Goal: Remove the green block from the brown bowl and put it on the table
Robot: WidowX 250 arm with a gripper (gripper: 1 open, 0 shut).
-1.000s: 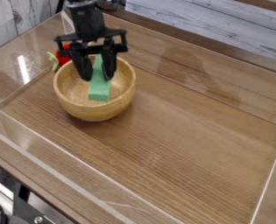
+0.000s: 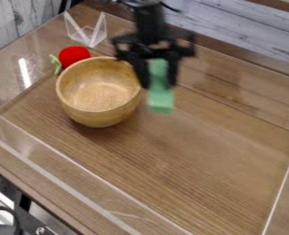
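The green block (image 2: 161, 89) hangs upright, blurred, just right of the bowl and apart from it. My black gripper (image 2: 158, 61) is shut on its upper end; the fingers themselves are smeared by motion. To the left stands the brown bowl (image 2: 75, 107), with nothing visible inside it. Bare wooden table (image 2: 183, 170) lies below and to the right of the block.
A red object with a green part (image 2: 73, 57) lies behind the bowl's left rim, near a clear wire-like or plastic piece (image 2: 90, 32). Dark cables (image 2: 5, 216) fill the lower left corner. The table's middle and right are free.
The gripper has lifted the green block out of the bowl and moved right with it, past the bowl's rim. The bowl has stayed in place.
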